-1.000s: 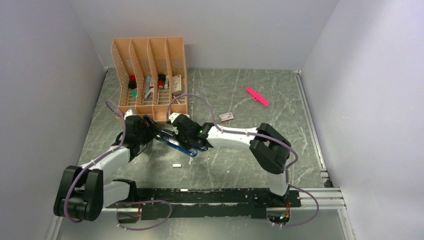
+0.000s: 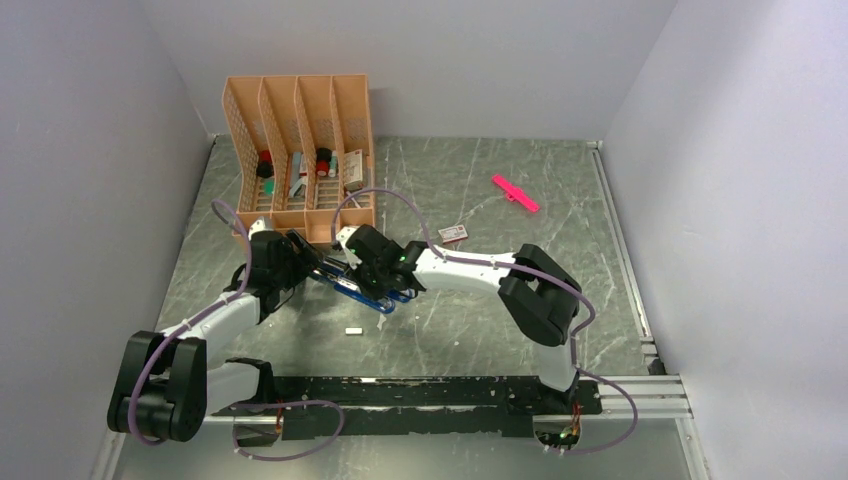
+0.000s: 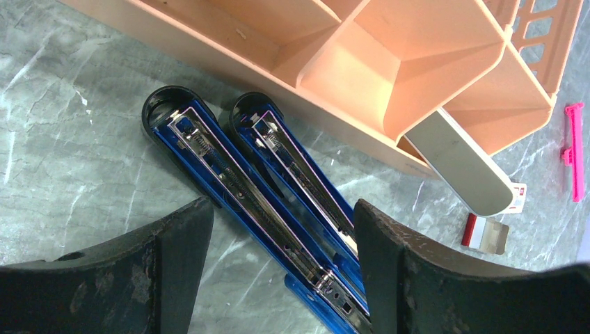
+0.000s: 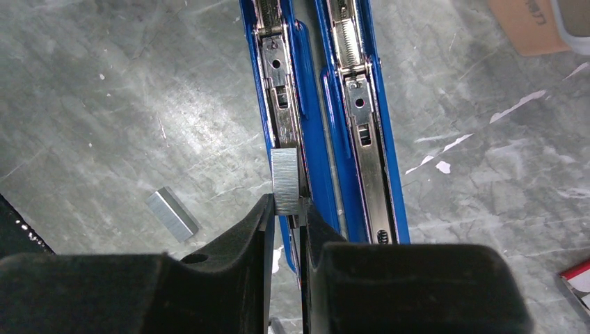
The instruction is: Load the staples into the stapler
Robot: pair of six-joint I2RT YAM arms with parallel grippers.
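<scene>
Two blue staplers lie opened flat, side by side. In the right wrist view a strip of silver staples (image 4: 284,182) is pinched at its near end by my right gripper, over the metal channel of the left-hand stapler (image 4: 267,104). Whether the strip rests in the channel, I cannot tell. The other stapler (image 4: 360,118) lies alongside with its channel bare. In the left wrist view my left gripper is open around the rear halves of both staplers, its fingers apart and nothing clamped. A second staple strip (image 4: 172,214) lies loose on the table.
An orange compartment organizer (image 2: 300,222) stands just behind the staplers, close to my left gripper. A small staple box (image 2: 453,234) and a pink object (image 2: 516,193) lie to the right. Free table surrounds the loose strip.
My right gripper has shifted only very slightly over the staplers. The left arm and the objects on the table look unchanged.
</scene>
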